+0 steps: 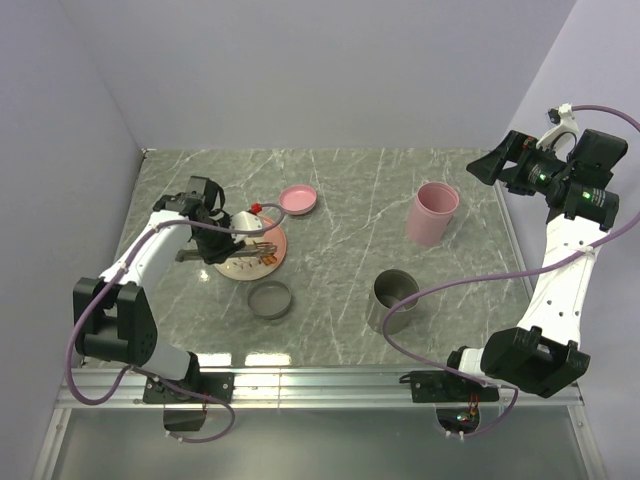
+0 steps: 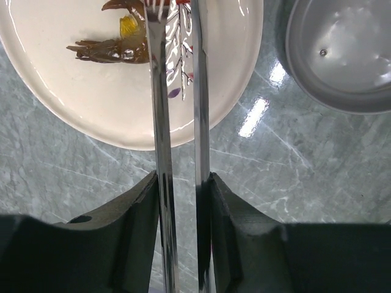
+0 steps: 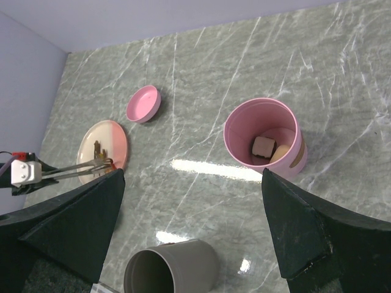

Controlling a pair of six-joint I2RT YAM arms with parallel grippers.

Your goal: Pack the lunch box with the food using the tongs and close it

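A white plate (image 2: 91, 104) with a pink rim, at left in the top view, holds brown shrimp-like food (image 2: 110, 52) with a yellow piece and something red. My left gripper reaches over it, long metal tongs between its short black fingers, their tips over the food at the top edge of the left wrist view. My right gripper (image 1: 500, 160) is raised at the far right, open and empty. A pink container (image 3: 244, 116) holds a dark block (image 3: 263, 146) and a tan piece (image 3: 282, 152).
A grey shallow bowl (image 1: 269, 298) lies in front of the plate, a small pink dish (image 1: 298, 198) behind it. A grey cylinder container (image 1: 393, 300) stands at front right. The middle of the table is clear.
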